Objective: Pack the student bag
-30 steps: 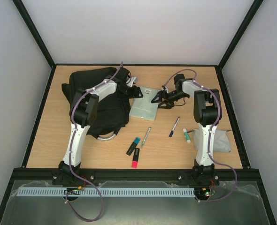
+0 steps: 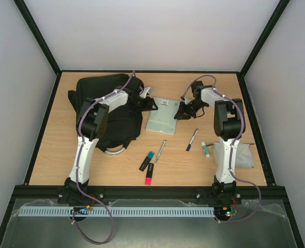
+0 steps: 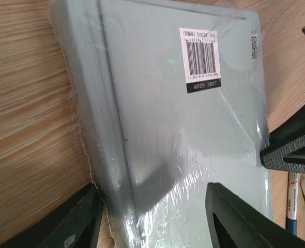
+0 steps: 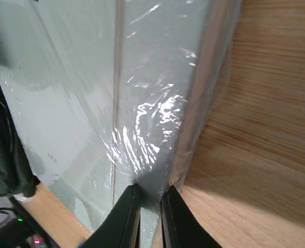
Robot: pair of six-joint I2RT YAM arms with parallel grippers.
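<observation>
A pale grey-green book in clear wrap (image 2: pixel 163 120) lies on the table between my two grippers, its barcode label showing in the left wrist view. The right gripper is shut on the book's right edge, its fingers close together. At the opposite side my left gripper stands part open, one finger beside the book's thick edge and the other over its cover; no grip shows. The black bag (image 2: pixel 116 124) lies flat to the left, partly covered by my left arm.
In front lie a blue-capped marker (image 2: pixel 147 161), a red-ended marker (image 2: pixel 149 174), a silver pen (image 2: pixel 161 152), a blue-ended pen (image 2: pixel 192 139) and a glue stick (image 2: pixel 205 149). A grey pouch (image 2: pixel 244 155) rests at right, partly behind the right arm. The front-left table is clear.
The left arm has barely moved.
</observation>
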